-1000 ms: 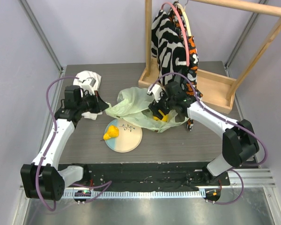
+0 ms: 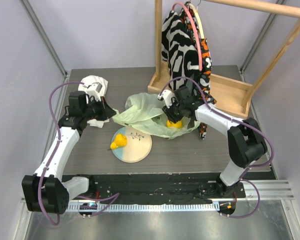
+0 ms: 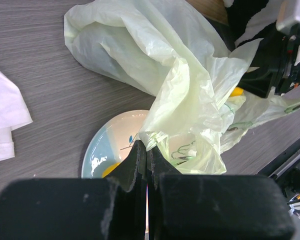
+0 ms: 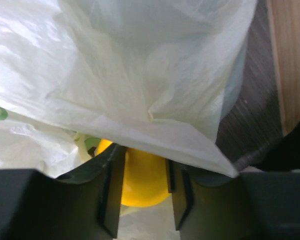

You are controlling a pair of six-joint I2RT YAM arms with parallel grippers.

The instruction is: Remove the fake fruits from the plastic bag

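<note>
The pale green plastic bag point(image 2: 142, 112) lies crumpled in mid table. My left gripper point(image 2: 109, 114) is shut on one end of it, visible at the fingertips in the left wrist view point(image 3: 146, 147). My right gripper point(image 2: 171, 112) is inside the bag's opening, its fingers either side of a yellow fake fruit point(image 4: 145, 177), partly hidden by plastic; whether they grip it is unclear. A yellow pear-like fruit point(image 2: 118, 141) lies on the plate point(image 2: 139, 152) below the bag.
A wooden rack point(image 2: 230, 92) with patterned garments stands at the back right, close to the right arm. A white cloth point(image 2: 95, 82) lies at the back left. The front right of the table is clear.
The right gripper has shifted slightly within the bag, and more of the yellow fruit shows below it in the top view. The left arm is still.
</note>
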